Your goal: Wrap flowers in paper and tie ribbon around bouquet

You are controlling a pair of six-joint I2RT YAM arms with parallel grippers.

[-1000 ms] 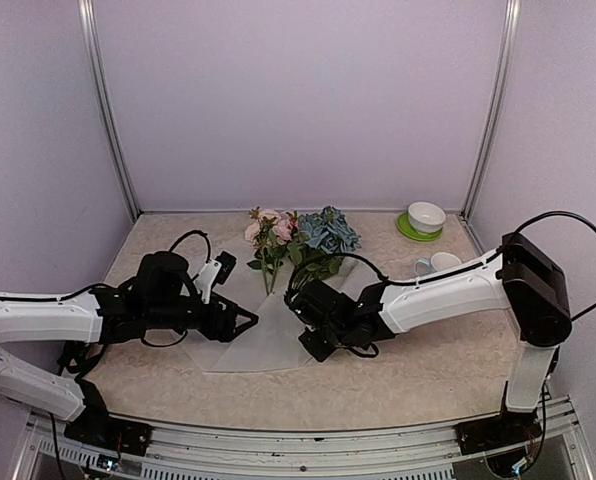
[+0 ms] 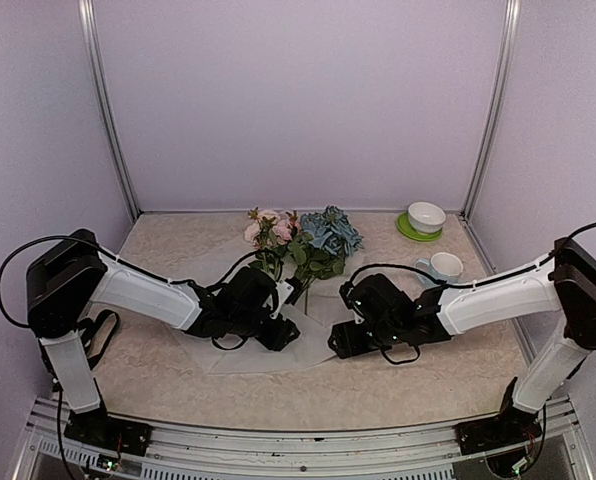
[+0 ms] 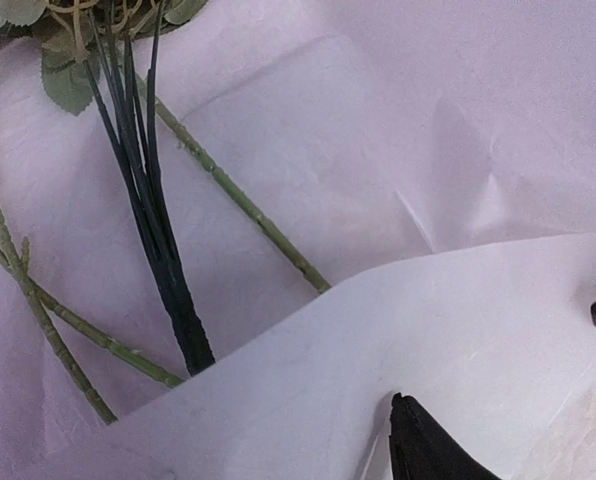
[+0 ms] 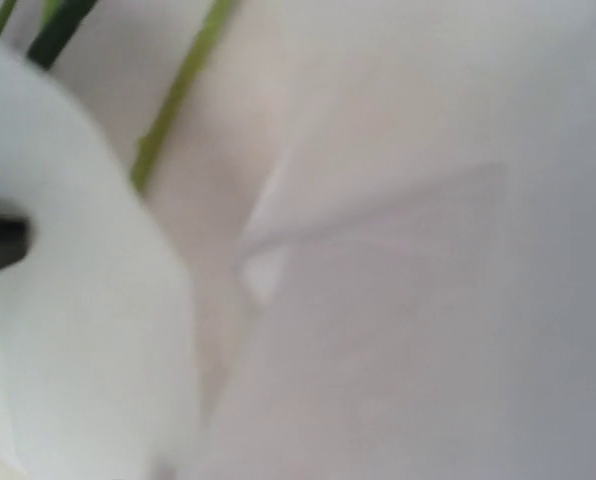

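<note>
A bouquet of pink flowers (image 2: 268, 229) and blue flowers (image 2: 332, 232) lies on white wrapping paper (image 2: 223, 355), blooms toward the back wall. In the left wrist view a flap of paper (image 3: 278, 400) covers the lower ends of the green stems (image 3: 243, 200) and the dark stems (image 3: 158, 235). My left gripper (image 2: 287, 335) is shut on the paper, which creases beside its dark fingers (image 3: 418, 440). Just to the right, near the same front part of the paper, is my right gripper (image 2: 339, 341); whether it is open or shut does not show clearly. The right wrist view is blurred.
A white bowl (image 2: 426, 216) on a green plate (image 2: 405, 226) stands at the back right, with a cup (image 2: 445, 266) in front of it, close to the right arm. A black strap (image 2: 106, 335) lies at the far left. The table's front strip is clear.
My left gripper has moved right across the paper, drawing a flap over the stems. The right gripper has shifted slightly right.
</note>
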